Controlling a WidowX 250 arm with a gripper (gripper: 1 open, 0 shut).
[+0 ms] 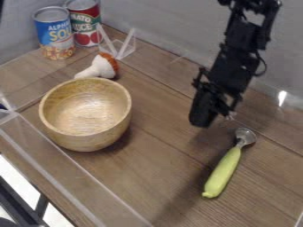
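Observation:
My black gripper [207, 113] hangs over the middle of the counter, up and left of a green-handled utensil [222, 168] with a round silver head, which lies on the wood at the right. The gripper looks shut, with nothing visible between its fingers. A wooden bowl [84, 123] stands to the left, apart from the gripper.
Two cans, one blue [56, 35] and one red [87, 22], stand at the back left, with a white and orange object [102, 66] before them. A wall runs along the back. The counter between bowl and utensil is clear.

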